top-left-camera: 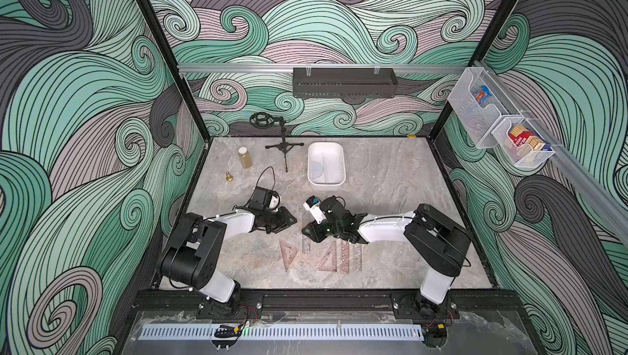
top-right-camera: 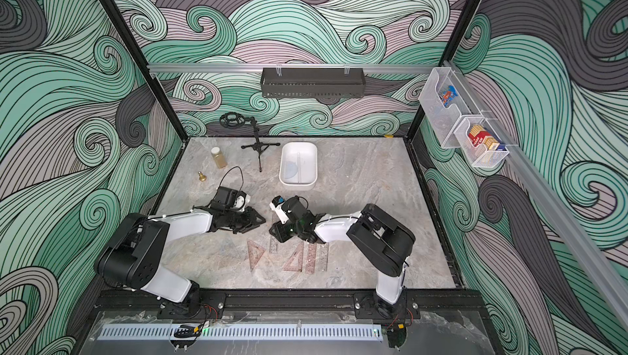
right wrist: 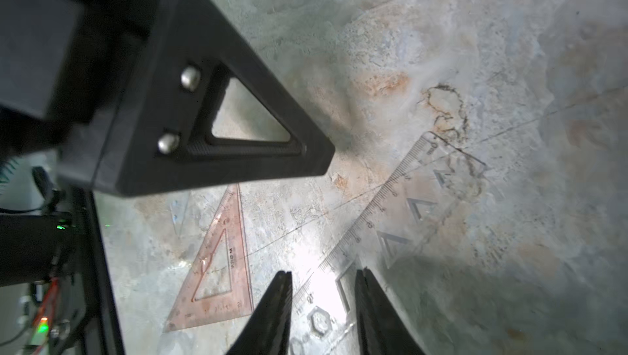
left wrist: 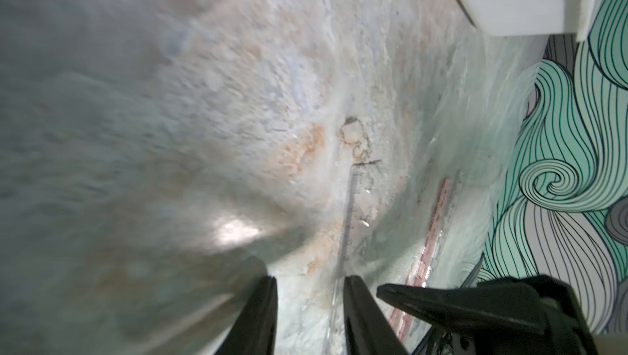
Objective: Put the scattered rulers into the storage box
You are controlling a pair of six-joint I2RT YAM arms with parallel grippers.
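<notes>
A clear straight ruler lies flat on the table; in the right wrist view it runs beneath my right gripper, which is open and empty. My left gripper also stands open above the table, left of that ruler, its fingers partly apart. To the near side lie a pink set square, a second pink set square, a pink straight ruler and another clear ruler. The white storage box stands behind the grippers, with a pale translucent round-edged piece inside.
A black tripod stand, a capped bottle and a small brass item occupy the back left. Wire baskets hang at the right. The table's right back area is clear. Both grippers are close together.
</notes>
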